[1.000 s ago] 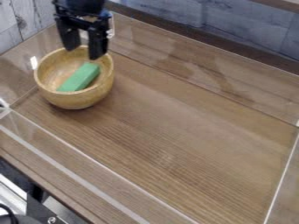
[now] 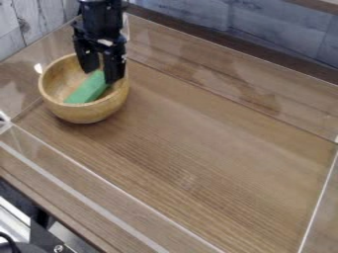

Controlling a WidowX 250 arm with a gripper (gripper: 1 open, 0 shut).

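Note:
My gripper (image 2: 86, 59) hangs at the upper left over a round wooden bowl (image 2: 83, 111), its black fingers open and reaching down to the bowl's back part. A green elongated object (image 2: 87, 90) lies tilted inside the bowl, just below the fingers. Whether the fingertips touch it I cannot tell.
A wide bare wooden table (image 2: 211, 148) fills the middle and right, clear of objects. Its edges show along the back and at the left, with dark space beyond the lower left corner.
The gripper has come down and toward the viewer, from behind the bowl to over the green object. The bowl and object look about unmoved.

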